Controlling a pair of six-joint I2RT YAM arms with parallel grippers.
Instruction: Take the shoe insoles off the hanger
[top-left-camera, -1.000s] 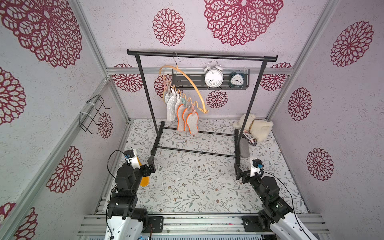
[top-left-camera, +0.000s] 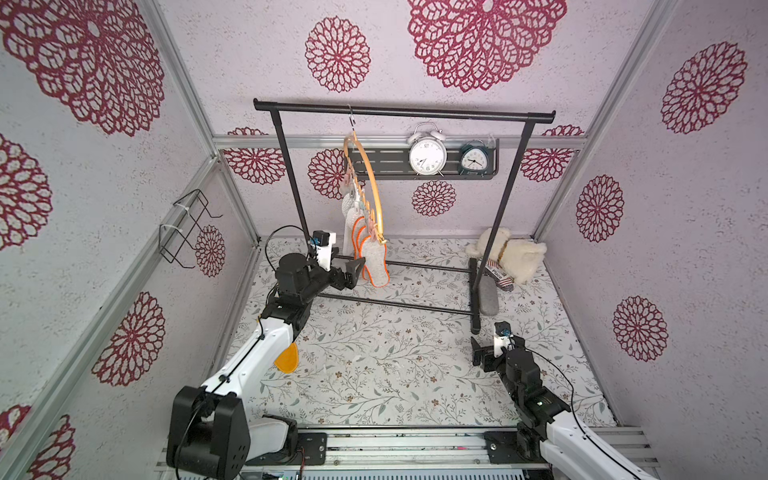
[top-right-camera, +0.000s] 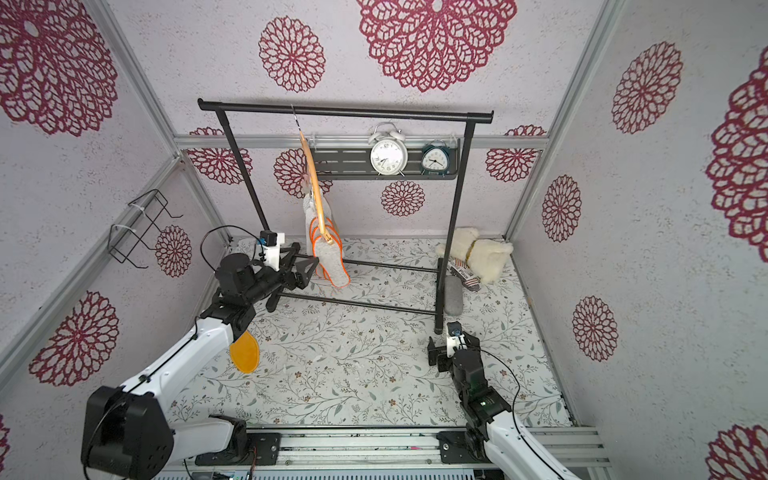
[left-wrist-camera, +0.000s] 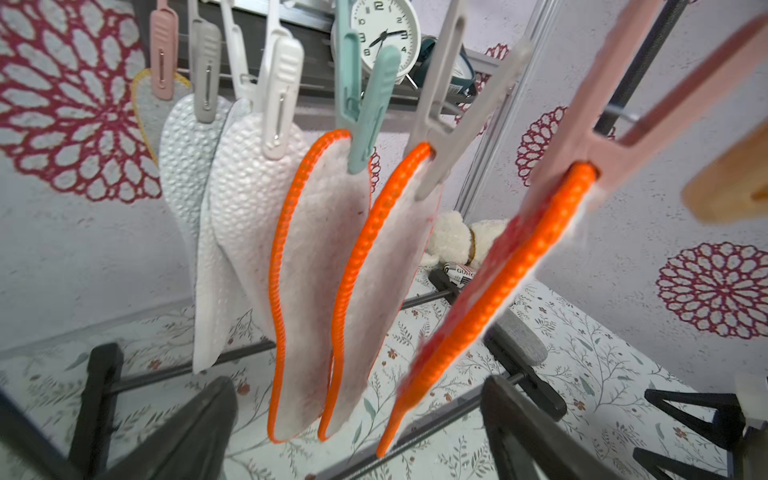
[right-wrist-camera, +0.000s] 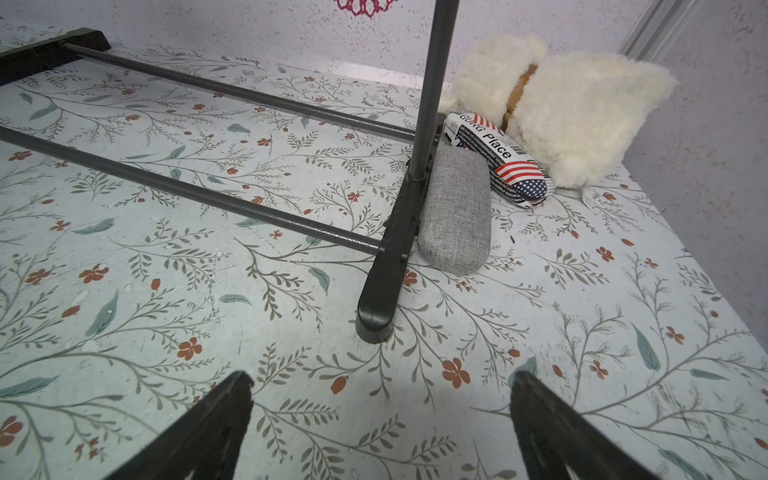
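White and grey insoles (left-wrist-camera: 312, 320), some edged in orange, hang by pastel clips (left-wrist-camera: 281, 96) from a wooden hanger (top-left-camera: 369, 184) on the rack's top bar. My left gripper (top-left-camera: 349, 272) stands open at the lower part of the front orange-edged insole (top-left-camera: 373, 260). In the left wrist view that insole (left-wrist-camera: 480, 308) descends between the blurred fingers, which are not closed on it. My right gripper (top-left-camera: 478, 352) is open and empty, low over the table by the rack's right foot (right-wrist-camera: 384, 296).
Alarm clocks (top-left-camera: 427, 157) sit on a back shelf. A plush toy (top-left-camera: 520, 256), a grey cushion and a flag-patterned pouch (right-wrist-camera: 456, 208) lie beside the right foot. An orange object (top-right-camera: 245, 352) lies left. The front middle table (top-left-camera: 392, 360) is clear.
My left arm has moved up and forward from the front left to the insoles. The hanger has swung to a more edge-on angle. My right arm shifted slightly.
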